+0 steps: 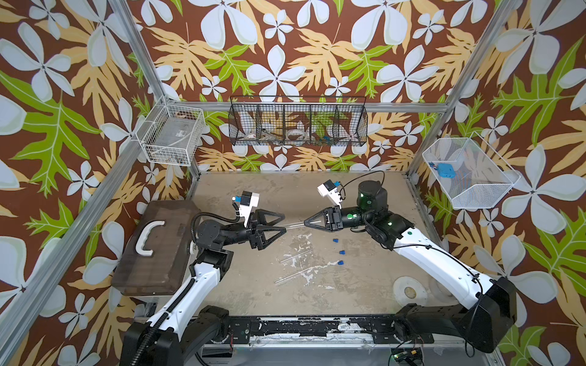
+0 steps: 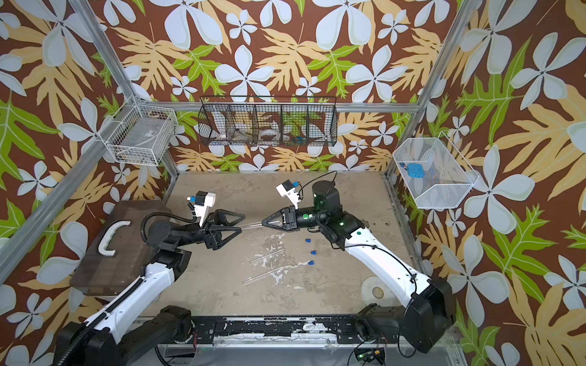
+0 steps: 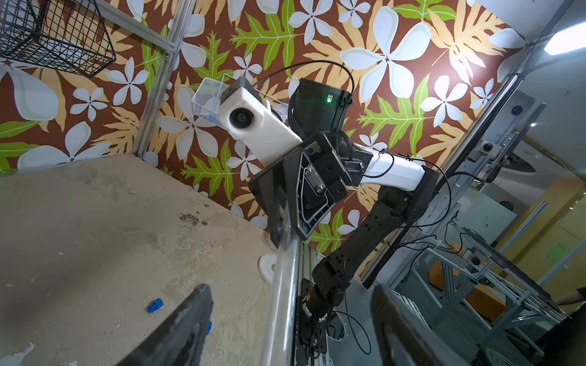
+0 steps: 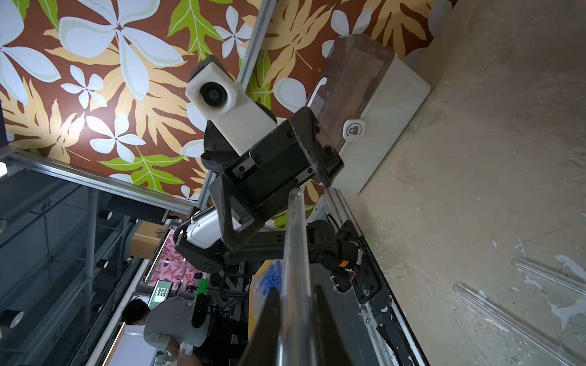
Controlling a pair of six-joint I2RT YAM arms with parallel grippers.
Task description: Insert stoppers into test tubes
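A clear test tube (image 1: 294, 225) hangs level above the table, with my right gripper (image 1: 306, 224) shut on it. Its rounded end (image 4: 296, 198) points at my left gripper (image 1: 283, 223), which is open. In the left wrist view the tube (image 3: 283, 286) runs between the separated fingers, without visible contact on either side. Two more clear tubes, a shorter-looking one (image 1: 296, 256) and a longer-looking one (image 1: 299, 275), lie on the table. To their right lie three small blue stoppers: a rear one (image 1: 335, 240), a middle one (image 1: 341, 252) and a front one (image 1: 340, 263).
A brown-lidded case (image 1: 155, 244) stands at the left edge. At the front right lies a pale ring-shaped disc (image 1: 409, 291). Wire baskets, including a black one (image 1: 298, 122), hang above the table's back and sides. The rear tabletop (image 1: 256, 186) is clear.
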